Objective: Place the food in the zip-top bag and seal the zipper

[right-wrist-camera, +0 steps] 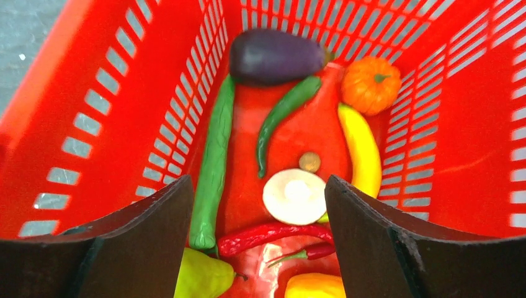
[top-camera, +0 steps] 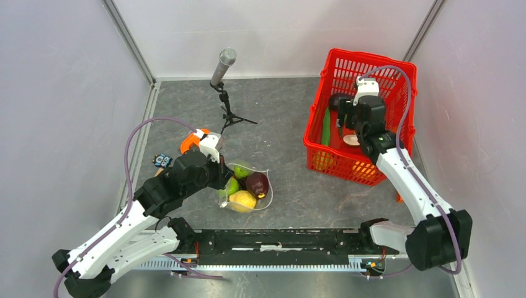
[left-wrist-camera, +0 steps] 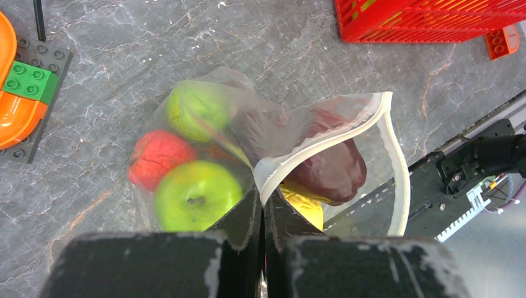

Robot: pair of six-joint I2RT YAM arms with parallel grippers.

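Observation:
My left gripper is shut on the rim of the clear zip bag (left-wrist-camera: 397, 171), whose white zipper edge forms an open loop. The bag holds green apples (left-wrist-camera: 192, 198), a red fruit (left-wrist-camera: 158, 155), a dark oval food (left-wrist-camera: 329, 167) and a yellow one (top-camera: 242, 200). My right gripper is open inside the red basket, above an eggplant (right-wrist-camera: 276, 56), pumpkin (right-wrist-camera: 371, 87), banana (right-wrist-camera: 361, 149), green vegetables (right-wrist-camera: 212, 167), red chilis (right-wrist-camera: 263, 234), a pear (right-wrist-camera: 208, 276), a pale oval item (right-wrist-camera: 285, 195) and a small brown ball (right-wrist-camera: 309, 161).
The red basket (top-camera: 338, 161) stands at the back right. A microphone on a tripod (top-camera: 224, 62) stands at the back. An orange toy piece (left-wrist-camera: 15, 118) with bricks lies at the left. Bare table (top-camera: 285, 205) separates bag and basket.

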